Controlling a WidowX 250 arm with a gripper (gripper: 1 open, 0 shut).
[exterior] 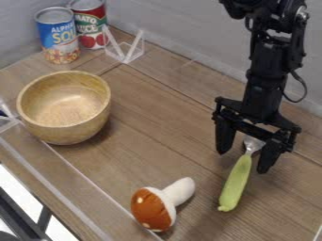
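Note:
The black robot gripper [246,149] is low over the wooden table at the right, its fingers open on either side of the white upper end of a long green vegetable-like toy [235,183], which lies on the table pointing toward the front. Whether the fingers touch it cannot be told. A toy mushroom [157,207] with an orange-brown cap and white stem lies to the lower left of the gripper.
A wooden bowl [64,125] stands at the left. Two cans, one blue-labelled [59,38] and one red [92,21], stand at the back left beside small white frames. The middle of the table is clear.

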